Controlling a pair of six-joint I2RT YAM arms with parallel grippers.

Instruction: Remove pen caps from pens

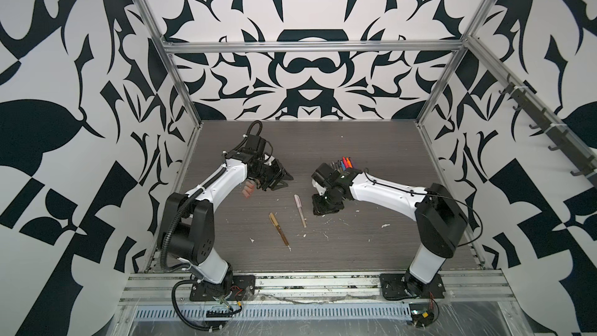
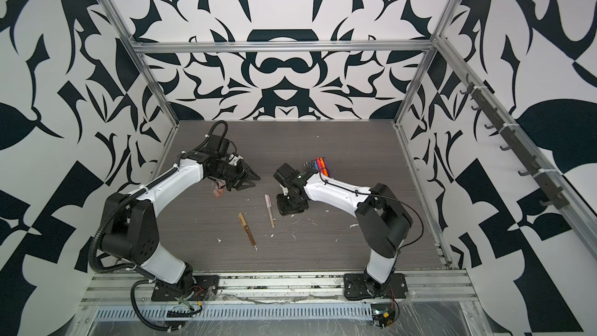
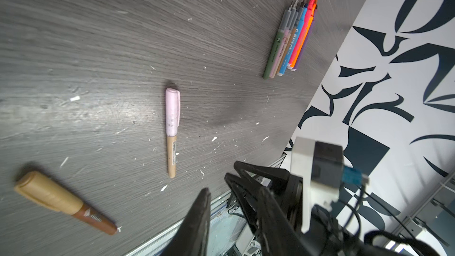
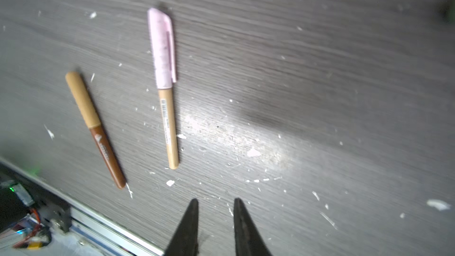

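A capped pink pen and a capped brown pen lie apart on the dark table. My left gripper hangs over the left-middle, above a small pinkish pile it partly hides; its fingers stand apart in the left wrist view, nothing visible between them. My right gripper is right of the pink pen, fingers apart with bare table between them. A row of colored pens lies at the back right, partly behind the right arm in the top views.
The table's front right is clear apart from small white scraps. The patterned walls and metal frame bound the table.
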